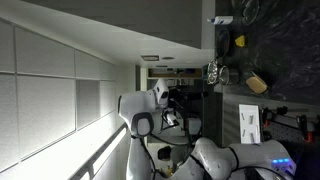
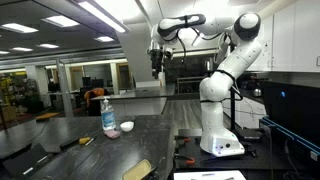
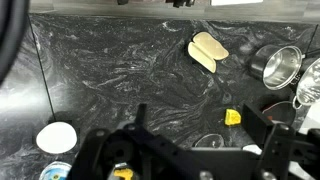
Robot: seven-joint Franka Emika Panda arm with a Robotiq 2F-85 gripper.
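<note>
My gripper is open, its dark fingers [image 3: 98, 146] spread wide at the bottom of the wrist view with nothing held between them. Exterior view 2 has the gripper [image 2: 157, 64] high above the dark table [image 2: 60, 165], well clear of everything on it. Below it in the wrist view lie a pale wooden piece [image 3: 208, 50], a small yellow object [image 3: 232, 117], a silver pot [image 3: 275, 66] and a white round dish [image 3: 57, 138].
A clear bottle [image 2: 108, 116] stands near a white bowl [image 2: 127, 127] towards the table's far side. Metal cookware [image 3: 310, 80] crowds the wrist view's right edge. An orange object [image 3: 123, 173] sits at the bottom. The marbled tabletop's middle [image 3: 115, 75] is bare.
</note>
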